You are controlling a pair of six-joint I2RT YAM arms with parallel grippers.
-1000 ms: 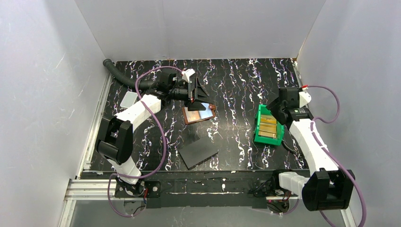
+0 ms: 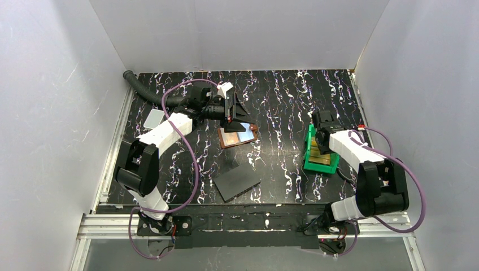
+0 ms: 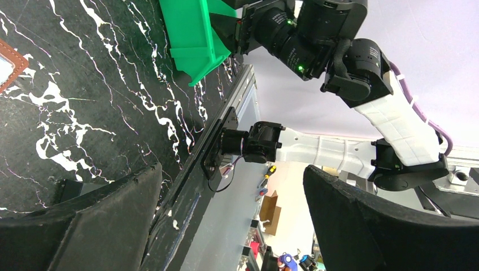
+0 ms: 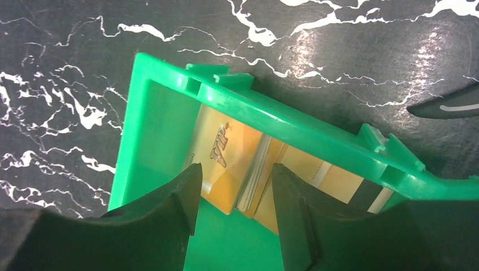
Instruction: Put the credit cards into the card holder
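Several cards stand leaning in a green bin [image 4: 282, 123] on the right of the table; a gold VIP card [image 4: 229, 149] is at one end in the right wrist view. My right gripper is over these cards, its fingers part open around the upright card edges [image 4: 255, 172]; whether they touch is unclear. The brown card holder [image 2: 221, 140] lies flat at centre-left, with light cards [image 2: 245, 134] in it. Above the holder, my left gripper [image 2: 251, 125] stands open and empty, partly hiding it.
A dark grey flat plate [image 2: 237, 182] lies in front of the holder. A white rectangular object [image 2: 153, 118] and a black hose [image 2: 148, 92] are at the left. Bare table [image 2: 282, 141] separates holder and bin.
The right arm has moved left and down from beside the bin to over the cards inside it. The left arm, holder and bin have stayed in place.
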